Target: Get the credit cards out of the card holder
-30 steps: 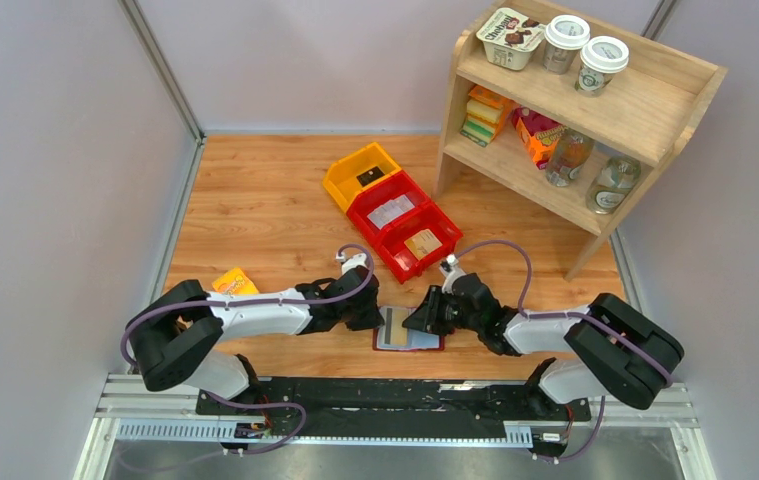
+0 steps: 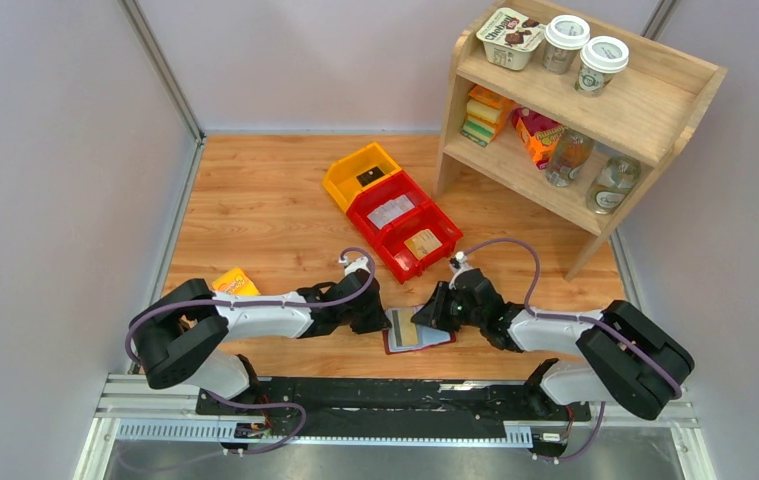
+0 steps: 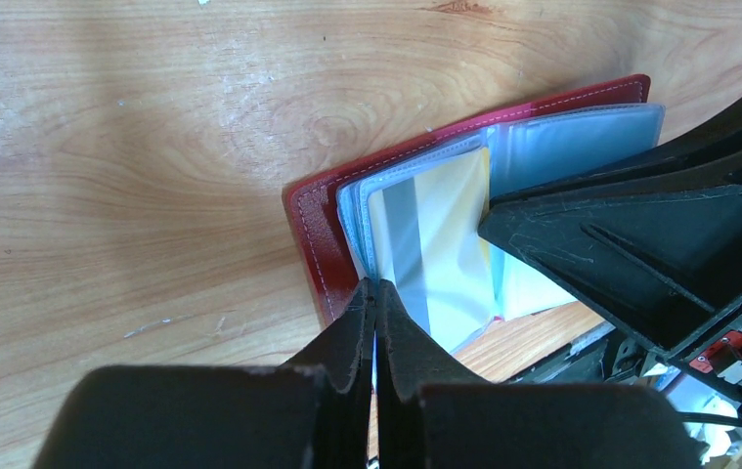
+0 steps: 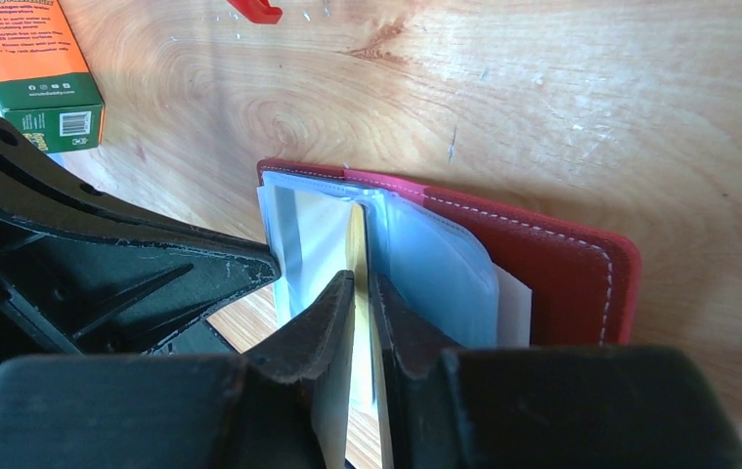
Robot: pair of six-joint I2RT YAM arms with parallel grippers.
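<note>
The open card holder [image 2: 404,338], red leather with clear blue-edged sleeves, lies on the table between both grippers. My left gripper is shut, its fingertips at the near edge of the sleeves, nothing visible between them. My right gripper has its fingertips close together on either side of the edge of a yellowish card [image 4: 355,239] inside a sleeve; whether it grips the card is unclear.
Red and yellow bins [image 2: 403,247] stand behind the holder, a wooden shelf [image 2: 585,110] with cups, boxes and bottles at the back right. An orange packet [image 2: 237,282] lies left. The back-left table is clear.
Over the last second both grippers and the card holder have shifted slightly right.
</note>
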